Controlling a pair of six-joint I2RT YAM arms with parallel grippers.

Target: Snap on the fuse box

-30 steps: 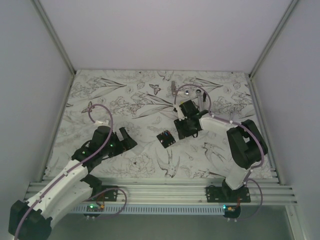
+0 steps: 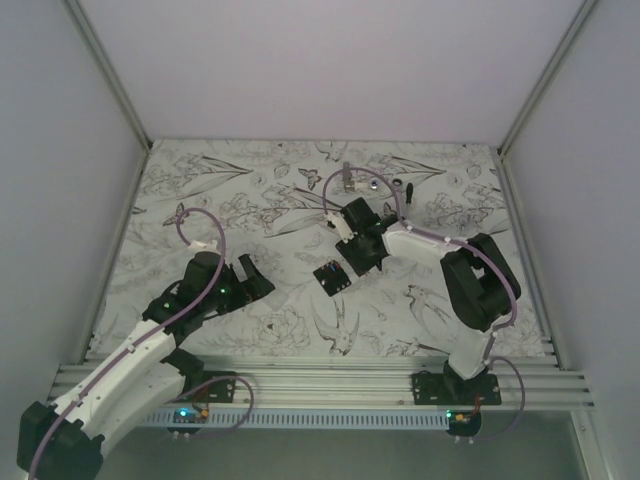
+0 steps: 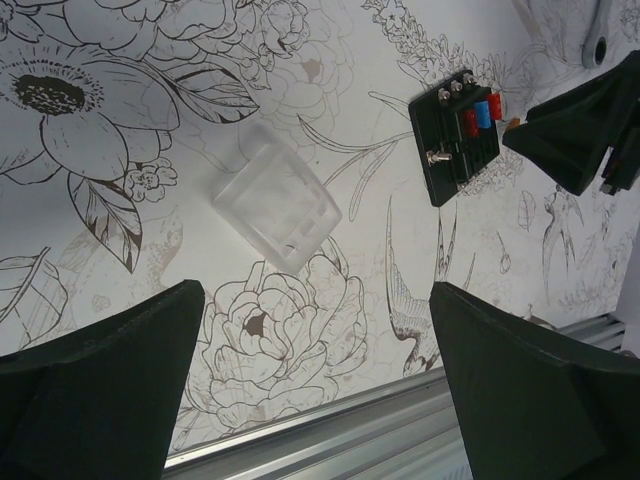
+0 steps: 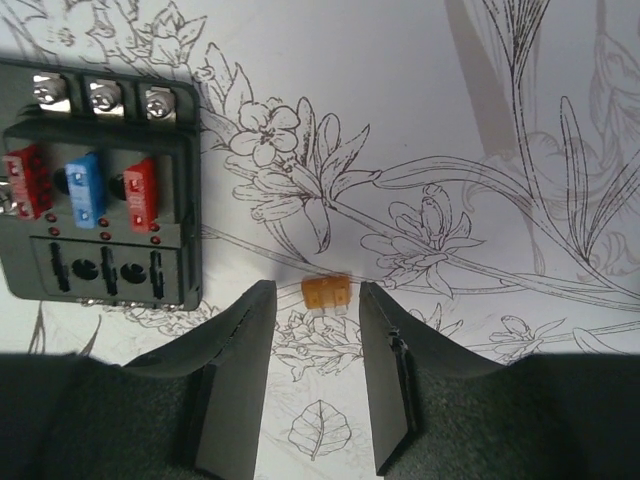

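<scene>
The black fuse box lies in the middle of the table; in the right wrist view its body shows red and blue fuses and screw terminals. A small orange fuse lies beside it, between the tips of my right gripper, which stands part open over it; whether it touches is unclear. My left gripper is open, over a clear plastic tray with nothing in it.
Several small tools and parts lie at the back of the table behind my right arm. The left part of the table is mostly clear floral surface, bordered by aluminium rails.
My right arm has moved a little to the left in the top view, toward the fuse box. The left arm has not visibly moved.
</scene>
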